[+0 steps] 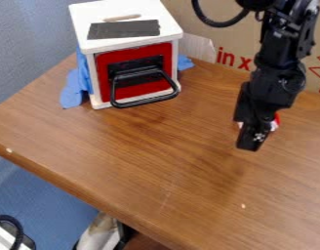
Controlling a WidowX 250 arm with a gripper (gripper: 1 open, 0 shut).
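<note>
My black gripper [253, 137] hangs over the right part of the wooden table, pointing down. A small red and white object [275, 121] lies just behind it, mostly hidden by the gripper. Whether the fingers are open or shut cannot be made out.
A white and red toy oven [128, 49] with a black handle stands at the back left, on a blue cloth [74, 83]. A cardboard panel [218, 29] stands behind. The middle and front of the table [137, 166] are clear. The table's left edge drops to a blue floor.
</note>
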